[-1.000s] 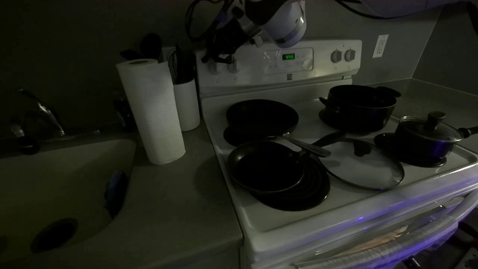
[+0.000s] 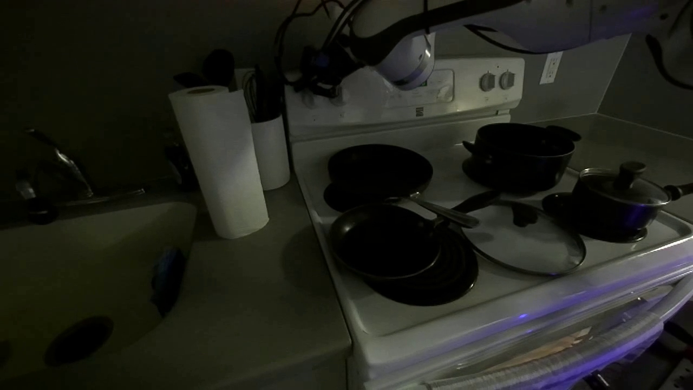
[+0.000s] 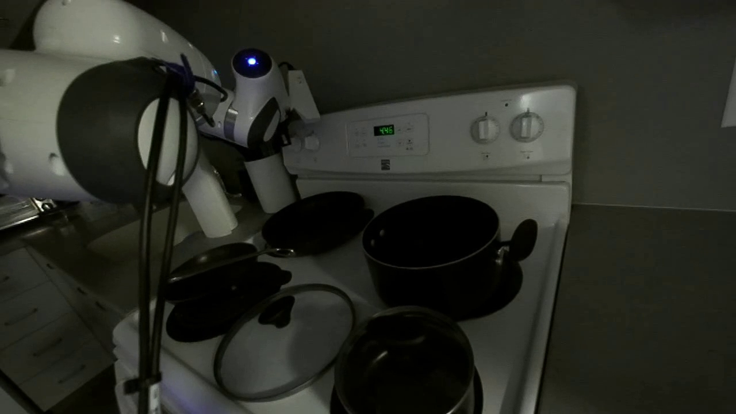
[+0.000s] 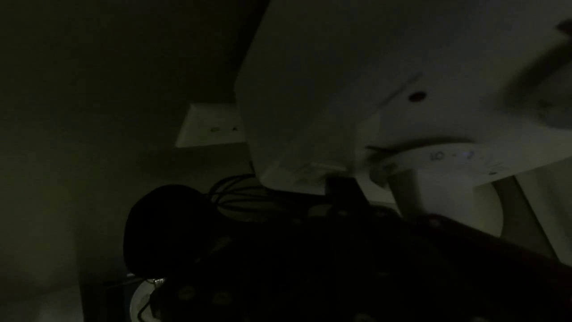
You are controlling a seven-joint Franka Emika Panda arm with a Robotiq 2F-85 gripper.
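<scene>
My gripper (image 2: 322, 90) hangs dark before the left end of the stove's control panel (image 2: 416, 114), close to the left knobs. It looks shut, with nothing visible between its fingers, though deep shadow hides much of them. In the wrist view, the white knob (image 4: 445, 188) shows at close range beside the dark gripper parts; whether they touch, I cannot tell. Exterior view 2 shows a left knob (image 3: 311, 142) just right of the gripper. On the stovetop are a front frying pan (image 2: 386, 240), a rear pan (image 2: 380, 169) and a glass lid (image 2: 529, 240).
A large pot (image 2: 524, 156) and a lidded saucepan (image 2: 617, 201) occupy the stove's right side. Left of the stove stand a paper towel roll (image 2: 221, 162) and a white utensil holder (image 2: 270, 153).
The wrist has come down and left a little, and the forearm now hangs lower across the top of exterior view 1. Cookware and counter items have not moved.
</scene>
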